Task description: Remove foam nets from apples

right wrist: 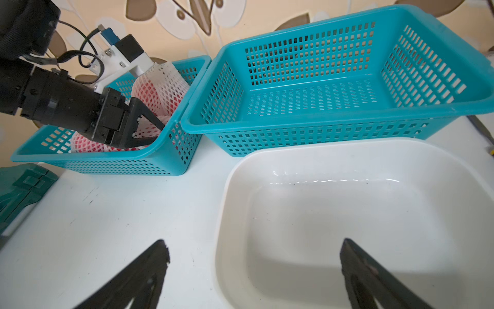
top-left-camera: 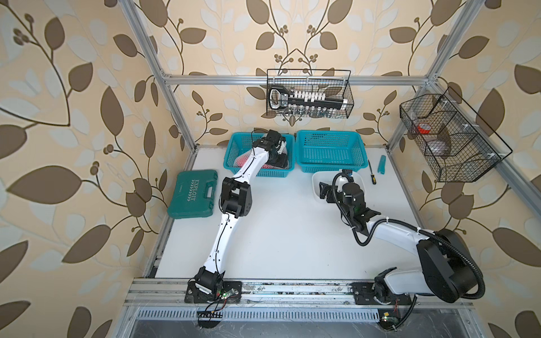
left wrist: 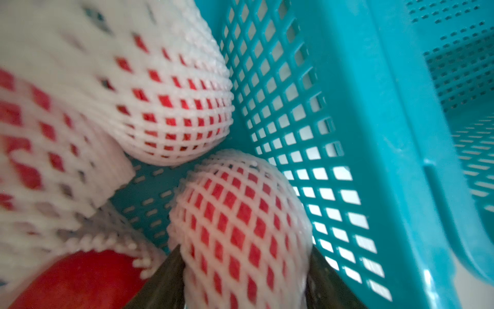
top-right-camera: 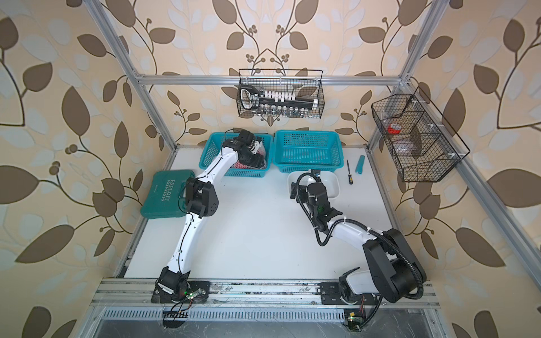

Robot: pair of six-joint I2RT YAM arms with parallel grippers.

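Low in the left basket (left wrist: 355,103), a red apple in a white foam net (left wrist: 239,206) lies by the side wall. My left gripper has one finger on each side of it; whether they press on it cannot be made out. More netted apples (left wrist: 175,97) crowd the left of my left wrist view, and one apple (left wrist: 87,280) shows bare red skin below its net. My right gripper is open and empty, its fingers spread over the near left part of a white tub (right wrist: 334,216).
An empty teal basket (right wrist: 314,97) stands beside the left one, behind the white tub, which is empty too. A green case (top-left-camera: 192,194) lies at the left, a screwdriver (top-left-camera: 372,174) at the right. The middle of the table is clear.
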